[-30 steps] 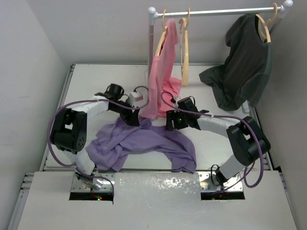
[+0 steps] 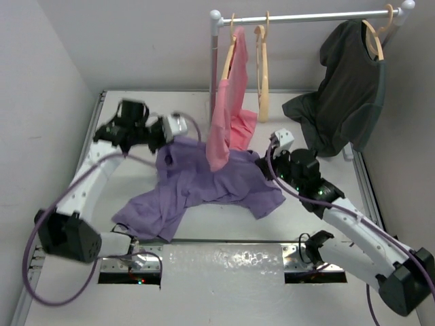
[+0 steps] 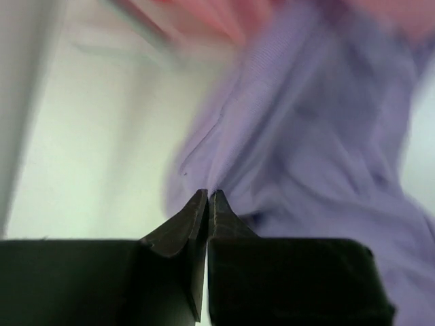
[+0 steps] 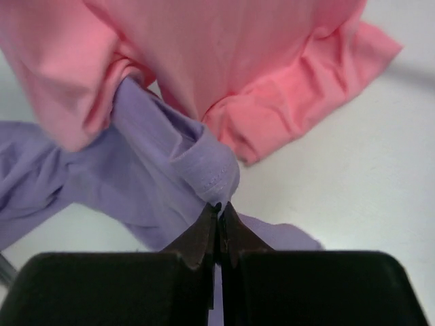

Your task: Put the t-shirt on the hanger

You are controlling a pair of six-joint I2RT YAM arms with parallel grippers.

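Observation:
The purple t-shirt (image 2: 204,176) is stretched between my two grippers, with its lower part draped over the table. My left gripper is shut on an edge of the purple cloth in the left wrist view; the arm is blurred in the top view. Purple fabric also rises from the fingertips of my right gripper, which is shut on it. An empty wooden hanger (image 2: 264,75) hangs on the rack, behind and above the shirt. Part of the shirt is hidden behind a pink garment.
The pink garment (image 2: 228,109) hangs from a wooden hanger between my arms, close to the purple cloth. A dark t-shirt (image 2: 350,81) hangs at the right end of the rack bar (image 2: 312,17). Bare table (image 2: 129,105) shows at the back left.
Both arms have risen and moved apart, the left one fast and to the left. The purple shirt's upper edge has been pulled up and spread wider.

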